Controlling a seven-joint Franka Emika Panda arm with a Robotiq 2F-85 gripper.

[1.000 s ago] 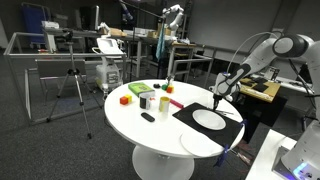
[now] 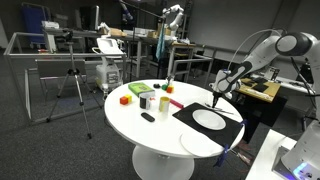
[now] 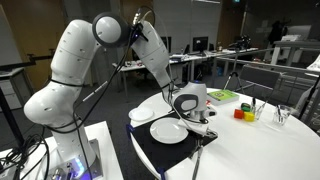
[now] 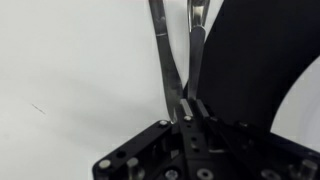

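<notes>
Near the edge of a black mat (image 3: pixel 157 148), my gripper points down, shut on the narrow metal end of a utensil (image 4: pixel 196 50). That utensil runs away from the fingertips; its far end is cut off at the top of the wrist view, so its kind cannot be told. Close beside it lies a dark-bladed knife (image 4: pixel 166 60), its tip end near my fingers. In exterior view 2 a long utensil (image 3: pixel 197 161) lies on the white table in front of the gripper (image 3: pixel 207 132). On the mat sits a white plate (image 3: pixel 169 132).
Another white plate (image 2: pixel 199 146) rests by the mat's front edge, and a blue-handled item (image 2: pixel 221 158) lies near the table rim. Cups (image 2: pixel 164 104), a green book (image 2: pixel 139 88) and coloured blocks (image 2: pixel 125 100) stand farther off. The table's near left is mostly clear.
The gripper has shifted very slightly near the mat's edge. The plates, mat and other tableware look unmoved.
</notes>
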